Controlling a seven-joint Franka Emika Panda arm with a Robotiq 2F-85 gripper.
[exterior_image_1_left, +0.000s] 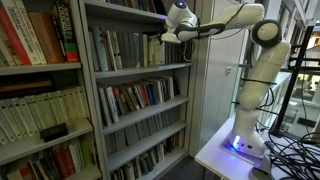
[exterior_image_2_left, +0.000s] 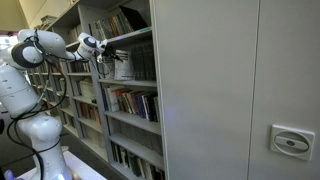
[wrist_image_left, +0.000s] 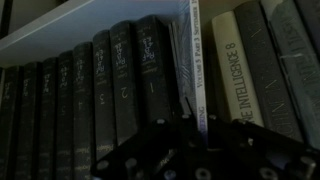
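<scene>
In the wrist view a thin pale book (wrist_image_left: 197, 65) with blue lettering on its spine runs down into my gripper. The fingers are closed on its lower part, and the fingertips are dark and hard to make out. The gripper (exterior_image_1_left: 171, 38) is at the upper shelf of the tall bookcase in exterior view 1. From the other side, the gripper (exterior_image_2_left: 106, 52) shows before the same row, too small there to tell what it holds.
Dark numbered volumes (wrist_image_left: 123, 80) stand left of the thin book. Close on its right are a cream book (wrist_image_left: 236, 68) and dark books (wrist_image_left: 268, 70). The grey shelf (wrist_image_left: 75, 30) passes behind. A white table (exterior_image_1_left: 222, 158) stands below the arm.
</scene>
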